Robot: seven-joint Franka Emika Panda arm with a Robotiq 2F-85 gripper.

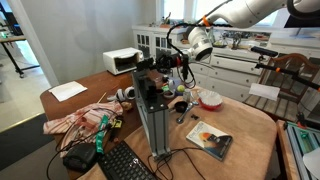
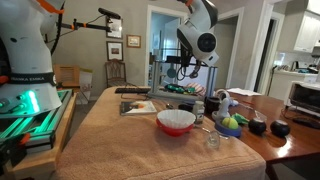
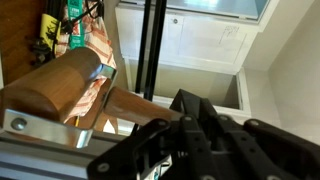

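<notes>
My gripper [image 1: 157,66] is above the top end of a tall grey metal stand [image 1: 156,128], at the end of the white arm reaching in from the right. In the wrist view the dark gripper body [image 3: 215,152] fills the lower right. A brown rounded piece [image 3: 45,88] lies ahead of it, beside a shiny metal edge [image 3: 50,130]. How far apart the fingers stand, and whether they touch the brown piece, is unclear. From the other side, the white arm [image 2: 199,38] stands at the left of the table and reaches over it from above.
A red-and-white bowl [image 2: 175,121], a clear glass [image 2: 213,141] and a magazine [image 1: 210,140] rest on the table. A black keyboard [image 1: 127,163], headphones [image 1: 78,152] and crumpled cloth [image 1: 72,122] lie near the stand. The table's front half [image 2: 100,140] is largely clear.
</notes>
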